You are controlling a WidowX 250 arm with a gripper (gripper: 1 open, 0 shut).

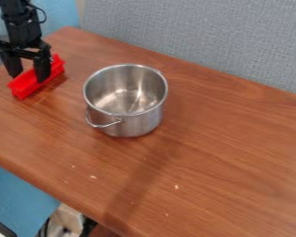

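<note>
My black gripper (27,65) is at the upper left, open, with its fingers down over a red rectangular object (30,85) near the table's left edge. The fingers partly hide that object, so I cannot tell whether they touch it. A steel pot (126,100) with a wire side handle stands to the right of them.
The wooden table (225,176) has wide free room to the right of the pot and in front of it. A grey textured panel (213,37) rises behind the table. The blue floor shows past the left edge.
</note>
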